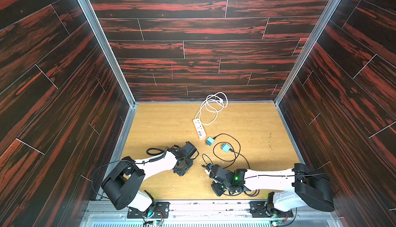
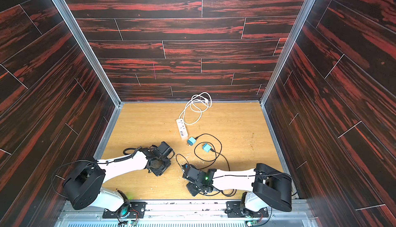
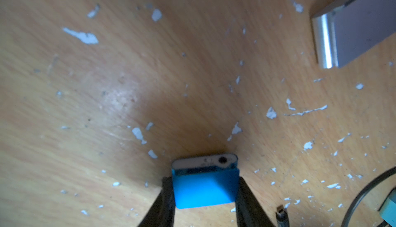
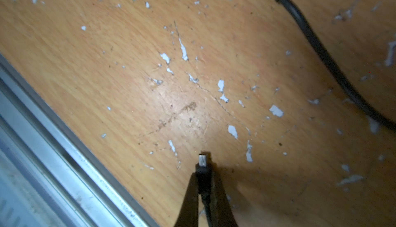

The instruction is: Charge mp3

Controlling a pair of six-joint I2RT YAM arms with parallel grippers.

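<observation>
My left gripper is shut on the small blue mp3 player (image 3: 206,189), whose narrow end with a round jack hole and a small port faces outward. Between the fingers of my right gripper a black cable plug (image 4: 203,170) is held, its bare metal tip pointing ahead over the wood. A second black plug (image 3: 282,216) lies on the table right of the player in the left wrist view. Two light-blue adapters (image 1: 210,141) with black cables lie mid-table. From above, both grippers' contents are largely hidden by the arms.
Behind the adapters lies a white power strip (image 1: 199,128) with its coiled white cord (image 1: 214,107). A grey metal-edged block (image 3: 358,28) sits near the left gripper. Loose black cable (image 1: 239,144) loops near the right arm. The table's far left and right are clear.
</observation>
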